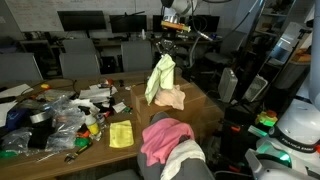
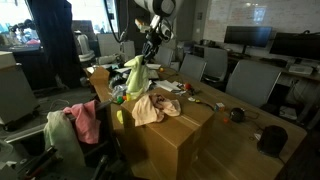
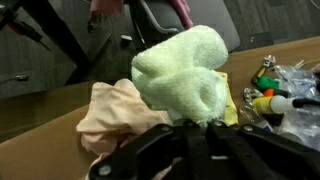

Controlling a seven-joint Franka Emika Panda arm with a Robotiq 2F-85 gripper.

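A pale yellow-green towel (image 1: 160, 80) hangs in folds above the wooden table, its top pinched by my gripper (image 1: 166, 50). In exterior view 2 the same towel (image 2: 138, 78) droops from the gripper (image 2: 148, 52) above a peach cloth (image 2: 156, 108). The wrist view shows the towel (image 3: 185, 75) bunched up in front of the shut gripper, covering the fingertips. Beside it, the peach cloth (image 3: 115, 118) lies crumpled on a cardboard box.
A yellow cloth (image 1: 121, 134) lies flat at the table's near side. Plastic bags (image 1: 62, 130), bottles and tools clutter the left part. Over a chair by the table hang a pink cloth (image 1: 165, 140) and a whitish cloth (image 1: 186, 163).
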